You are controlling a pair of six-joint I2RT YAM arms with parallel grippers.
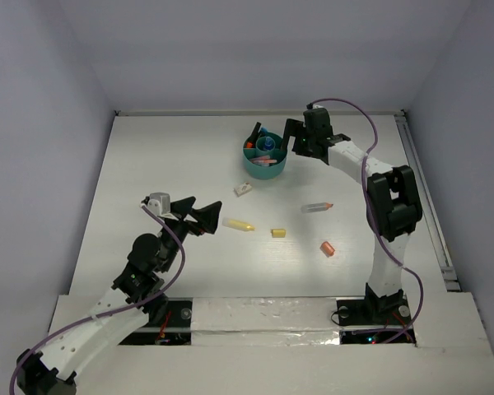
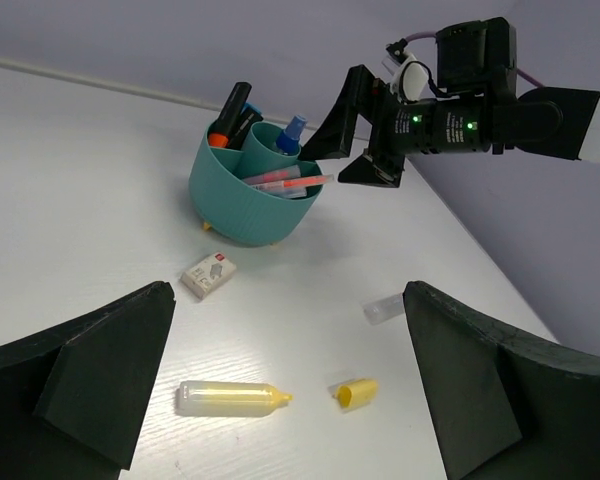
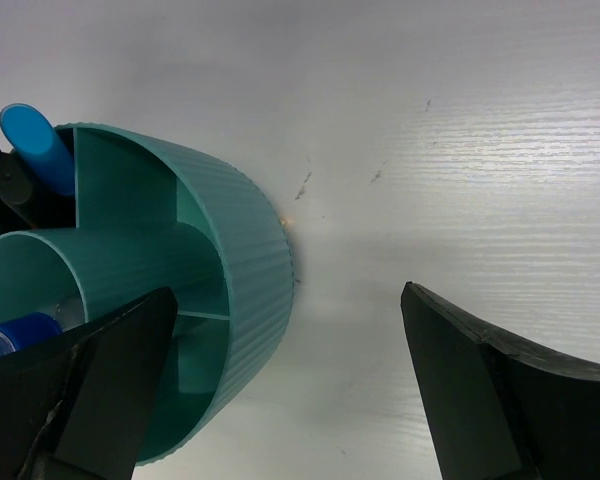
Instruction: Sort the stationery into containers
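A teal divided container (image 1: 264, 169) (image 2: 230, 205) (image 3: 258, 280) holds pens, markers and a blue-capped item. My right gripper (image 1: 293, 137) is open at its right rim, one finger over the container. My left gripper (image 1: 202, 216) stands open above the lower left table, empty. Loose on the table lie a white eraser (image 1: 243, 188) (image 2: 208, 275), a yellow tube (image 1: 238, 225) (image 2: 227, 398), a small yellow piece (image 1: 278, 233) (image 2: 356, 393), a clear tube (image 1: 317, 206) and an orange piece (image 1: 328, 248).
The white table (image 1: 140, 148) is clear at its left and back left. Walls and a rail border it at the back and sides. Purple cables run along both arms.
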